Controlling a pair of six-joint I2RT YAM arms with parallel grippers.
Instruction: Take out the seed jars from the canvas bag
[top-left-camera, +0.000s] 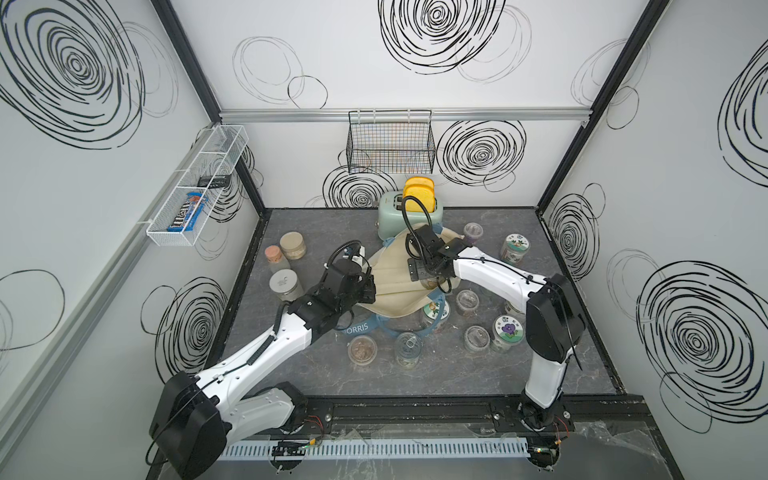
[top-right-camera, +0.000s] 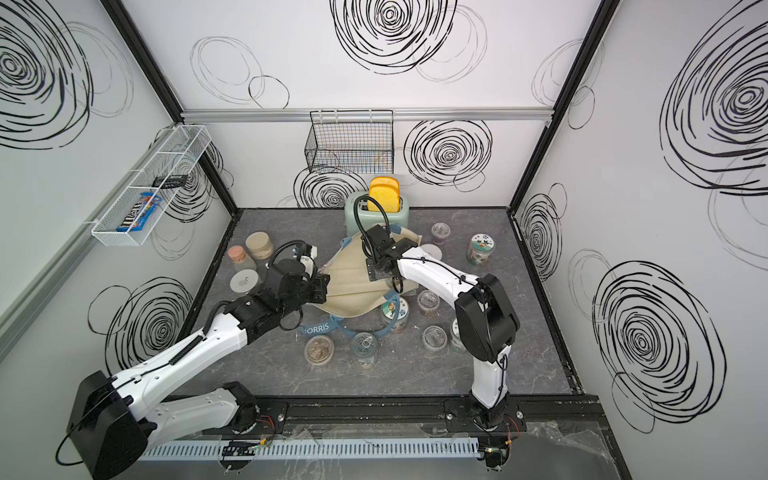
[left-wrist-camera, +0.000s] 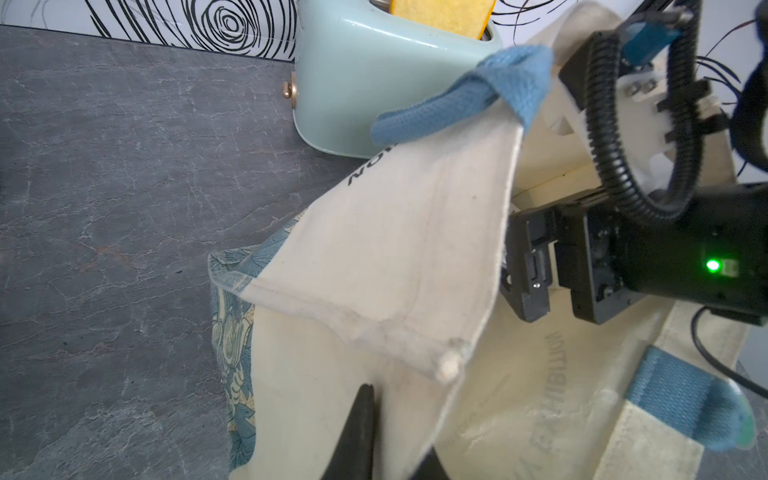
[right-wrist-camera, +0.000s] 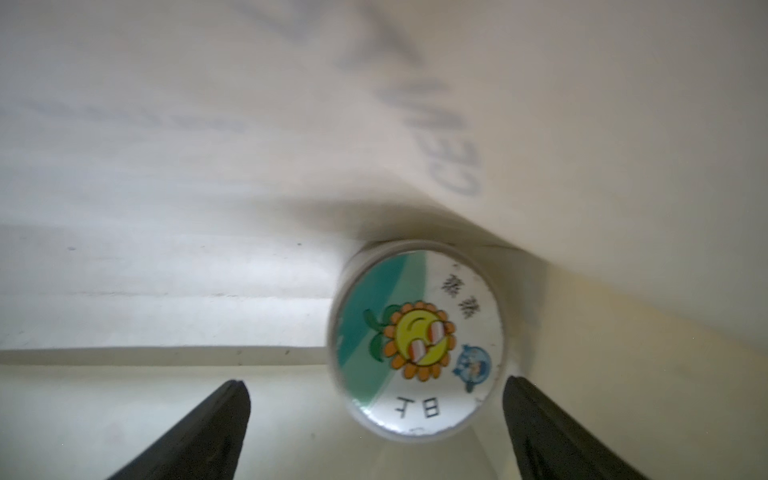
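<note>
A cream canvas bag (top-left-camera: 384, 292) with blue straps lies open in the middle of the table. My left gripper is shut on a flap of the bag, lifting its side. My right gripper is inside the bag, open, its fingers either side of and just short of a seed jar (right-wrist-camera: 416, 336) with a sunflower lid, which sits in a corner of the bag. In the left wrist view the right gripper is partly behind the canvas.
A mint toaster (top-left-camera: 392, 216) with yellow slices stands behind the bag. Several jars stand round it at front and right, such as a green-lidded one (top-left-camera: 509, 328) and a clear one (top-left-camera: 362, 352); several more stand at left (top-left-camera: 285, 280). Wire baskets hang on the walls.
</note>
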